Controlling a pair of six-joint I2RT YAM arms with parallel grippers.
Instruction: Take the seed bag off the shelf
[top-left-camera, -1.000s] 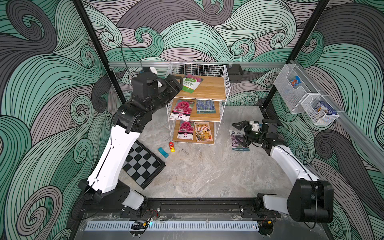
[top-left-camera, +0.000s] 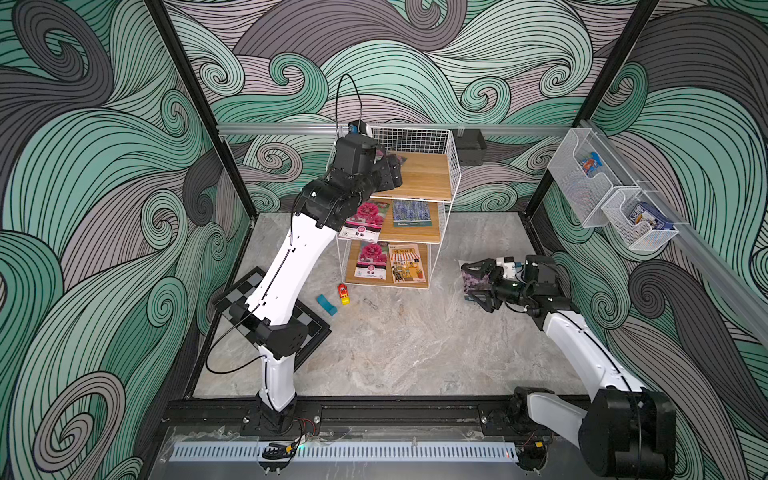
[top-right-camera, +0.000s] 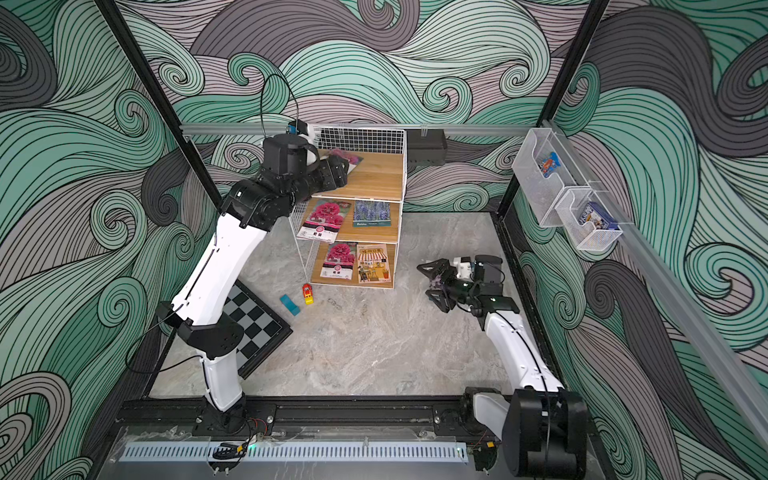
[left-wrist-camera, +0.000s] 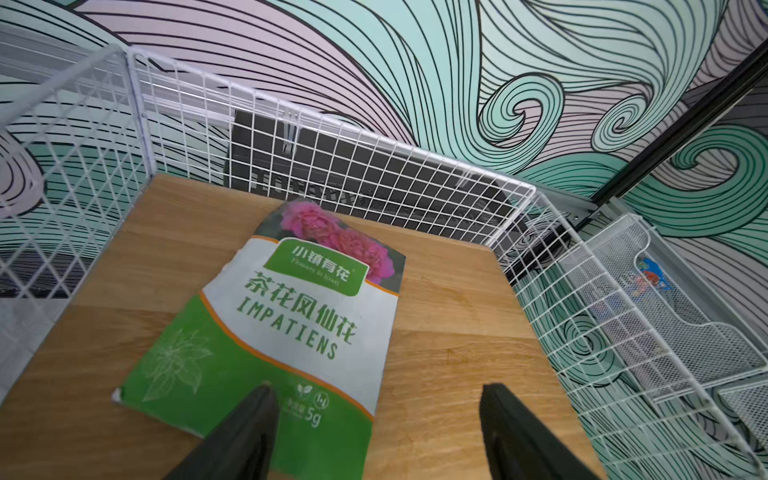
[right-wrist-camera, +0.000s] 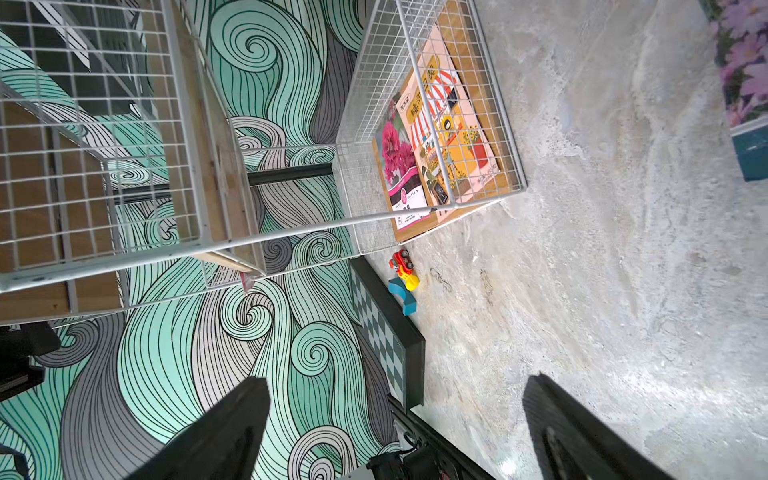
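On the top shelf (left-wrist-camera: 456, 376) lies a green-and-white Impatiens seed bag (left-wrist-camera: 288, 320). My left gripper is over that shelf, fingers apart around the bag's lower right, nothing gripped; from above it largely hides the bag. The middle shelf holds a pink-flower bag (top-right-camera: 324, 220) and a lavender bag (top-right-camera: 371, 213); the bottom shelf holds a pink bag (top-right-camera: 339, 260) and an orange bag (top-right-camera: 373, 263). My right gripper (top-right-camera: 432, 284) stands open low at the right, above a purple-flower bag (right-wrist-camera: 740, 72) on the floor.
A red-yellow toy car (top-right-camera: 307, 293), a teal block (top-right-camera: 289, 304) and a checkerboard (top-right-camera: 252, 324) lie at front left. Wire baskets (top-right-camera: 536, 180) hang on the right rail. The front middle floor is clear.
The left arm has swung right and up over the top shelf, covering its seed bag in the top left view.
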